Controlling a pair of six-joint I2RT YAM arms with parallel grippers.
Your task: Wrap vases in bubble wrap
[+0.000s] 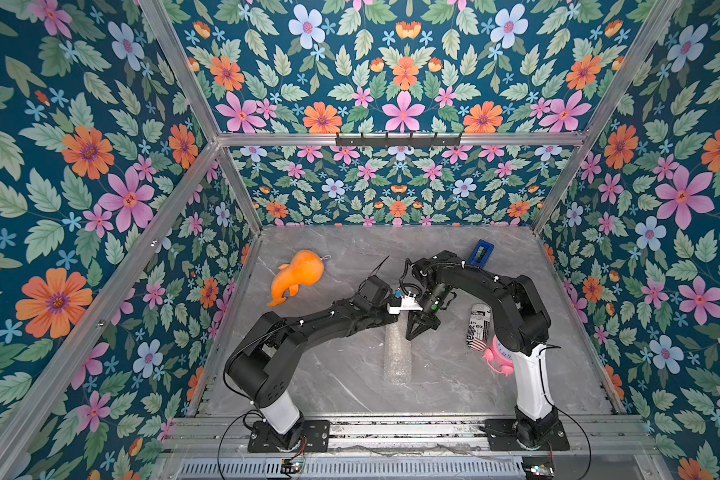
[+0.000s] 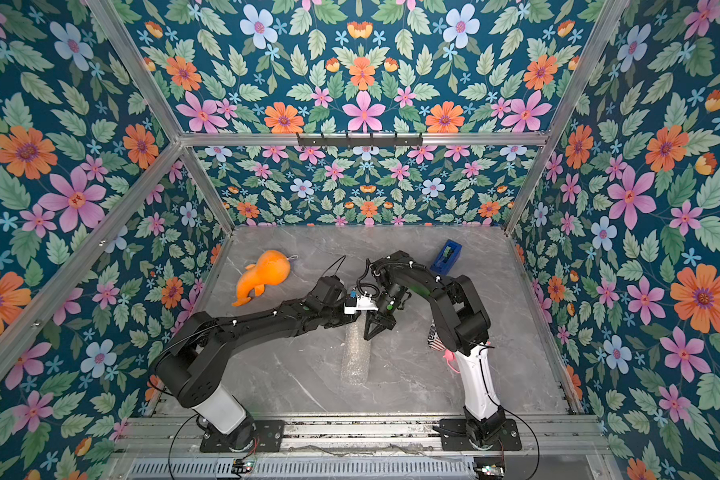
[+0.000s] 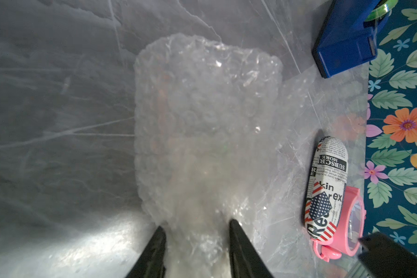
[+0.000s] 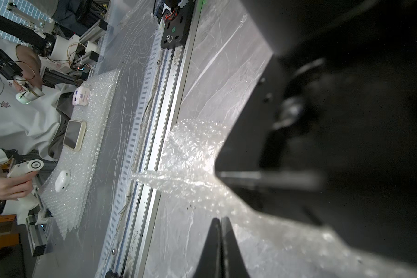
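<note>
A bundle of clear bubble wrap (image 1: 396, 356) lies in the middle of the table, its loose end running toward the front edge in the top views. In the left wrist view my left gripper is shut on the bubble wrap (image 3: 203, 102); whatever is inside is blurred by the layers. My right gripper is shut, with nothing visible between its fingers, just beside the left one, above the wrap (image 4: 190, 148).
An orange plush toy (image 1: 296, 276) lies back left. A blue tape dispenser (image 1: 478, 254) sits back right. A newspaper-print case (image 3: 325, 185) and a pink clock (image 3: 352, 217) lie at the right. The front-left table is clear.
</note>
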